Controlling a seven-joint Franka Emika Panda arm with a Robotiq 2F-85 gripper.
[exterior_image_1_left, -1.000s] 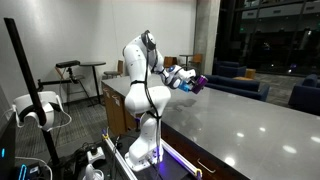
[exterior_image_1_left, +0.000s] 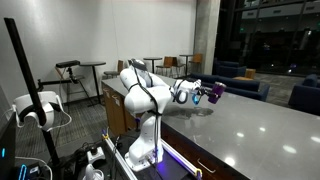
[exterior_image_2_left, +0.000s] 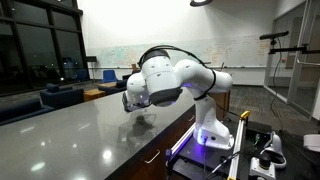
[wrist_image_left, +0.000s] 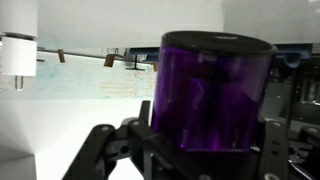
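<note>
A purple cup-like cylinder (wrist_image_left: 205, 100) with a dark round end fills the middle of the wrist view. Black fingers (wrist_image_left: 105, 150) of my gripper spread wide, one to each side of its lower part. Exterior view 1 has the purple cylinder (exterior_image_1_left: 214, 92) tilted at the front of my gripper (exterior_image_1_left: 206, 93), above the table. How firmly the fingers touch it cannot be made out. In exterior view 2 the arm hides most of the gripper and the cylinder.
The long grey table (exterior_image_1_left: 235, 130) is bare and reflective across its visible middle. Dark blue sofas (exterior_image_1_left: 233, 86) stand beyond it. White cables and devices (exterior_image_1_left: 93, 160) lie near the arm's base. A whiteboard (exterior_image_2_left: 170, 62) covers the far wall.
My gripper and the purple cylinder have moved together toward the right and slightly down in exterior view 1. The arm has folded lower.
</note>
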